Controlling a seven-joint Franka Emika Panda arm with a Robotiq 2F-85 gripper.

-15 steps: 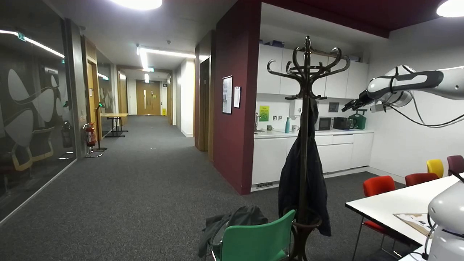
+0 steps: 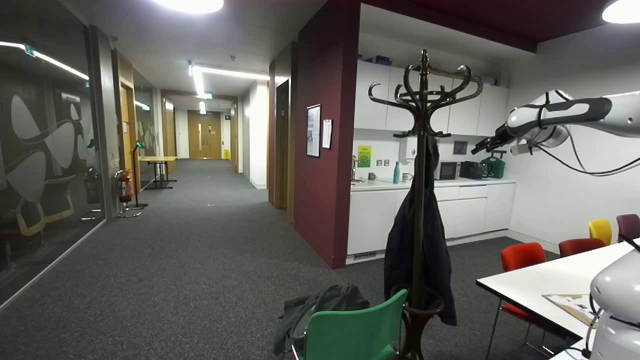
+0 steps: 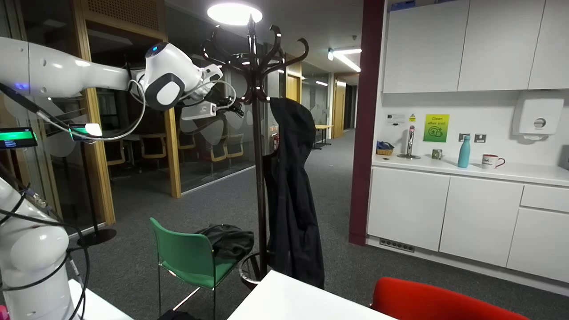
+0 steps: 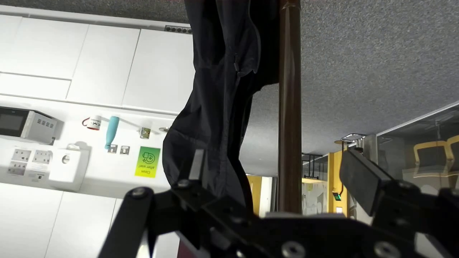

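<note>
A dark coat (image 3: pixel 292 176) hangs from a dark wooden coat stand (image 3: pixel 258 160), its hood up near the hooks. My gripper is open, with a wide gap between its two fingers. In the wrist view the stand's pole (image 4: pixel 290 107) runs through that gap in the picture, and the left finger (image 4: pixel 197 165) overlaps the coat. Seen from exterior view 1, the gripper (image 2: pixel 481 147) is held in the air to the right of the stand, at about the height just below the hooks. Nothing shows held.
A green chair (image 2: pixel 354 330) with a dark garment (image 2: pixel 336 297) on it stands by the stand's base. The white table (image 2: pixel 540 282) and a red chair (image 2: pixel 522 256) are nearby. The kitchen counter (image 3: pixel 480 173) holds a teal bottle (image 3: pixel 464 152) and a mug (image 3: pixel 490 161). Open carpet lies beyond.
</note>
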